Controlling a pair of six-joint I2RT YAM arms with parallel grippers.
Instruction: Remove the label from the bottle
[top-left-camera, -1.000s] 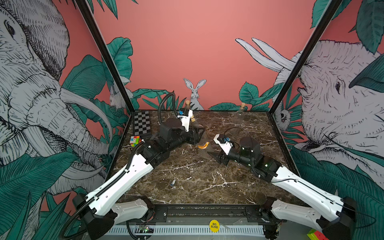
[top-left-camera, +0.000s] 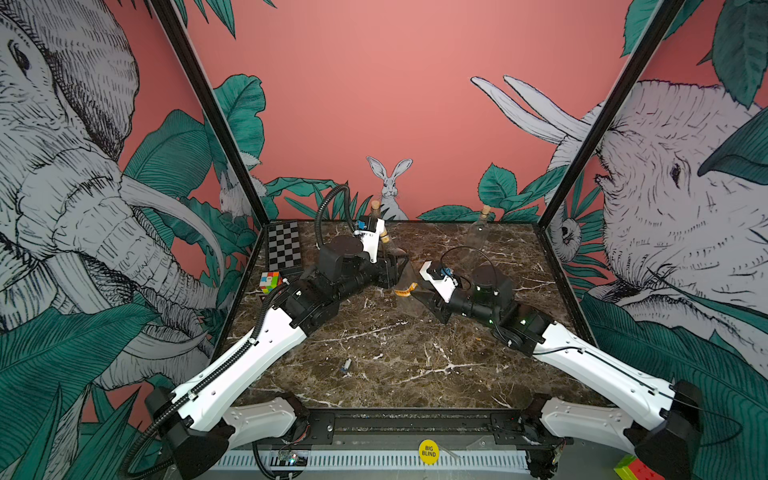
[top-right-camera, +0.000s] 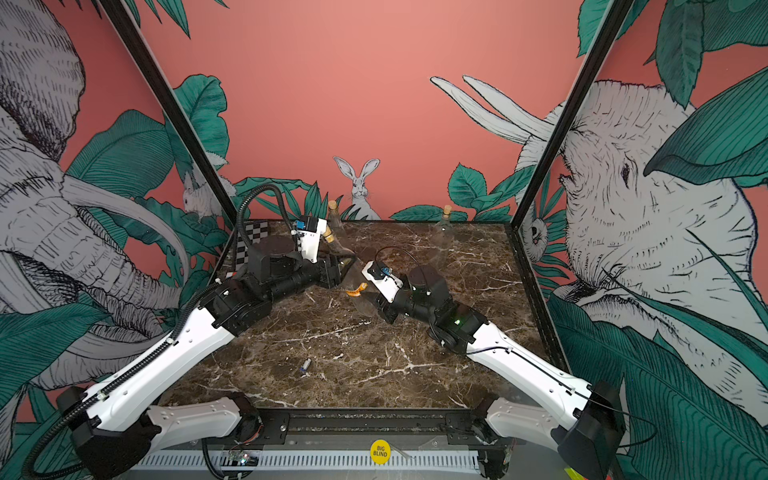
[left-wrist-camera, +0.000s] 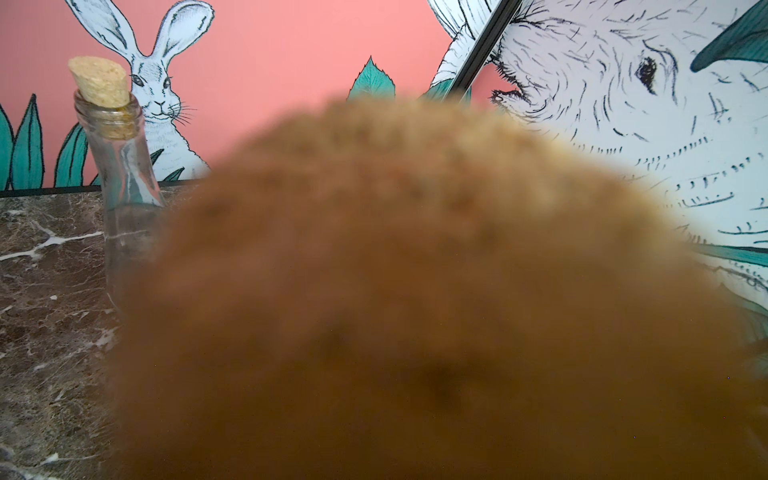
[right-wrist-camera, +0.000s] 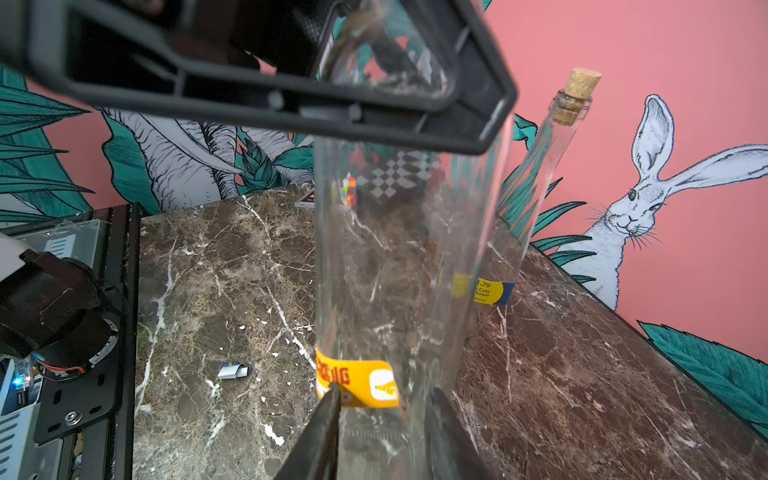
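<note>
My left gripper (top-left-camera: 396, 264) is shut on a clear glass bottle near its top, holding it over the table (top-left-camera: 376, 360); its cork (left-wrist-camera: 432, 320) fills the left wrist view as a blur. An orange label (right-wrist-camera: 360, 380) wraps the lower part of that bottle. My right gripper is part open just right of the bottle's lower part, its fingertips (right-wrist-camera: 326, 408) at the label's lower edge. Whether they touch it I cannot tell.
A corked bottle with a yellow-blue label (right-wrist-camera: 492, 291) stands at the back, another bottle (top-right-camera: 444, 232) at the back right. A checkered board (top-left-camera: 284, 244) and colored cube (top-left-camera: 269, 280) lie left. The front table is mostly clear.
My right gripper has moved left, closer to the held bottle and its label. The left arm looks unmoved.
</note>
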